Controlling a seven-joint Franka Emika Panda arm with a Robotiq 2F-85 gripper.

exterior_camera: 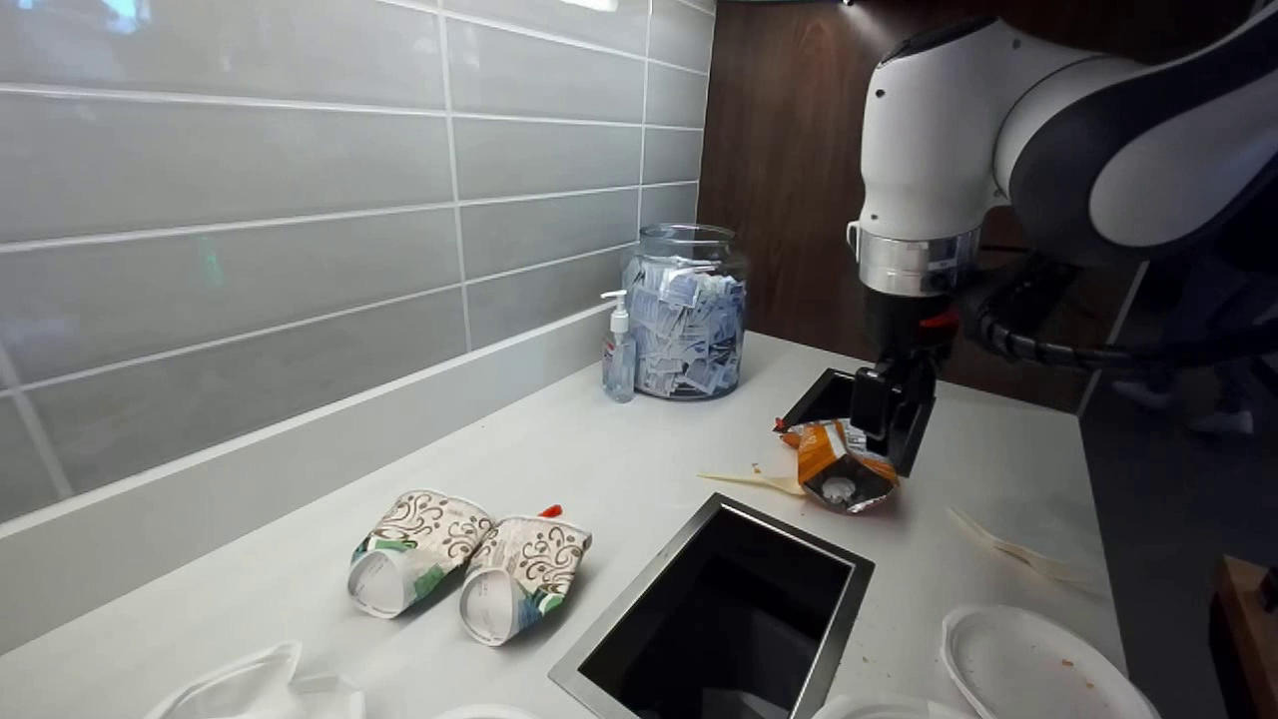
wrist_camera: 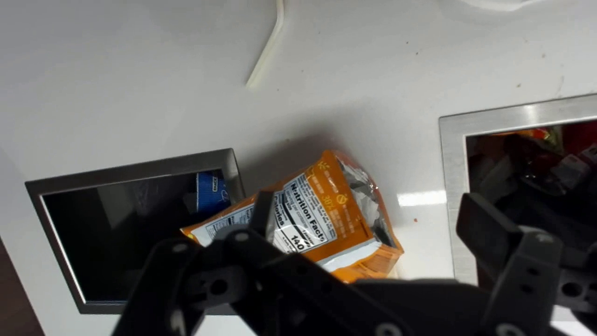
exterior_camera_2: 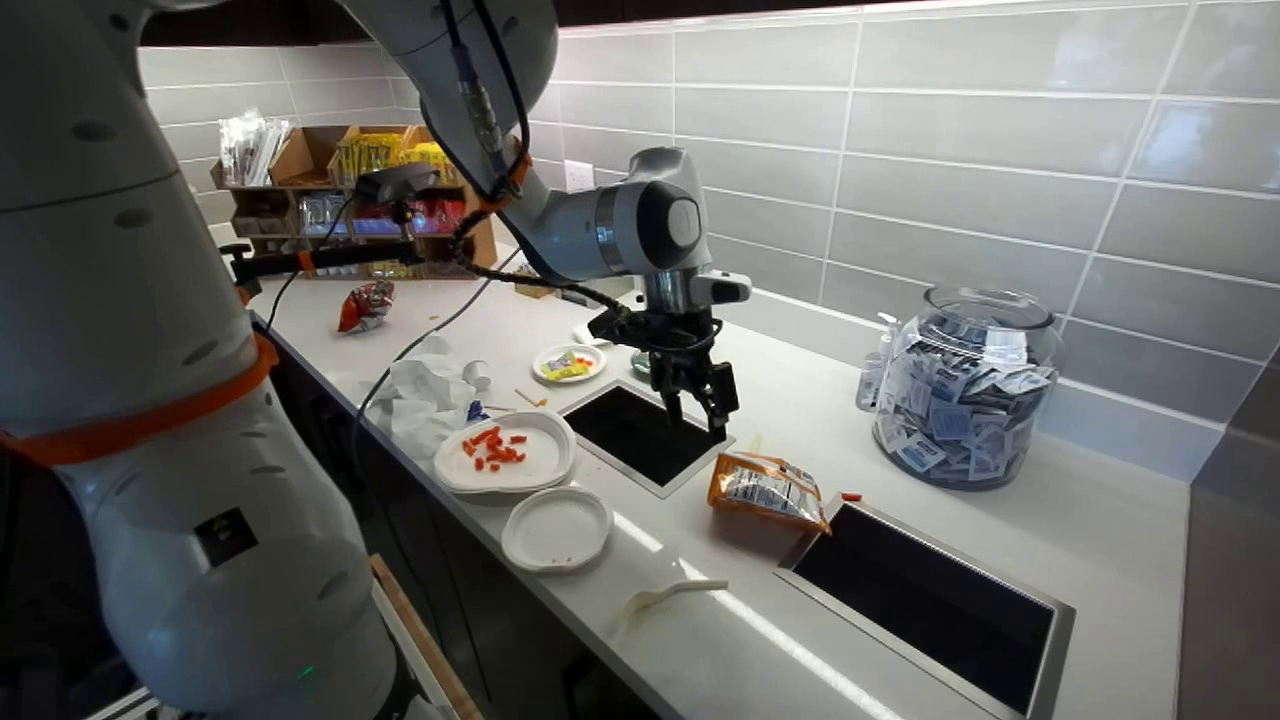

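Observation:
An orange snack bag [wrist_camera: 327, 221], opened and with its silver lining showing at one end, lies on the counter between two metal-framed openings. One corner of it overlaps the frame of the left opening in the wrist view. My gripper is open above it, its fingers spread wide and nothing held between them. One finger [wrist_camera: 487, 227] is over the edge of the right opening, and the other covers part of the bag. In exterior view 2 the gripper [exterior_camera_2: 696, 420] hangs above the counter, close to the bag [exterior_camera_2: 768, 490].
Wrappers lie inside one opening [wrist_camera: 457, 185], and a blue packet [wrist_camera: 211, 192] inside the other. Pale plastic utensils [exterior_camera_2: 672, 592] are on the counter. Plates [exterior_camera_2: 558, 528], a glass jar of packets [exterior_camera_2: 966, 390] and two crumpled paper cups [exterior_camera: 419, 545] stand around.

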